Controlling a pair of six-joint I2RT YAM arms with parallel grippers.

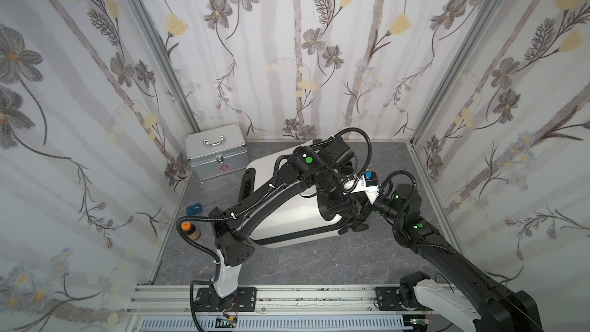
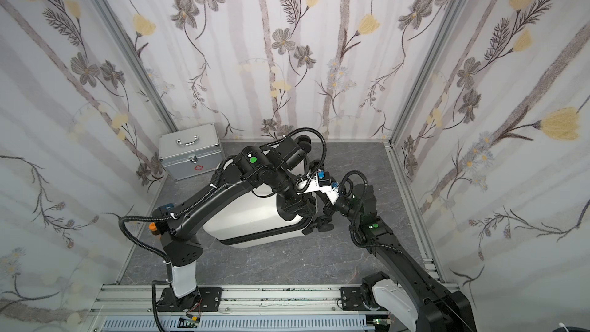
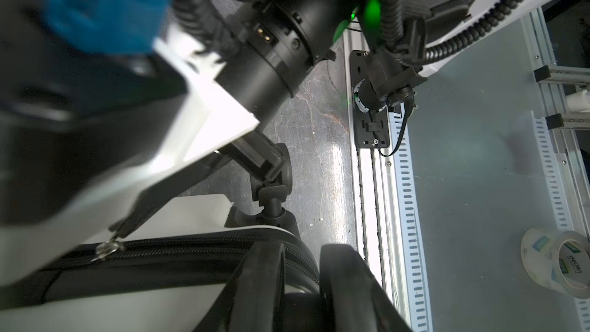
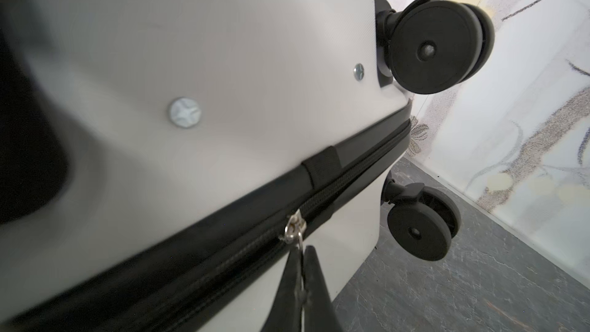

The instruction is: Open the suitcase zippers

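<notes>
A white suitcase (image 1: 295, 212) with black trim lies on the floor, partly covered by my left arm. In the right wrist view, a metal zipper slider (image 4: 295, 227) sits on the black zipper track (image 4: 239, 264) along its wheeled end. My right gripper is shut on the thin pull hanging from that slider. The same zipper slider (image 3: 108, 248) shows in the left wrist view, on the zipper band left of my left gripper. The left fingers are closed at the suitcase corner around something dark, perhaps a wheel; most of it is hidden.
Suitcase wheels (image 4: 436, 46) stick out at the end. A silver case (image 1: 216, 150) stands back left, with an orange-capped bottle (image 1: 190, 231) and a blue object (image 1: 193, 209) by the left wall. Both arms crowd together at the suitcase's right end; the front floor is clear.
</notes>
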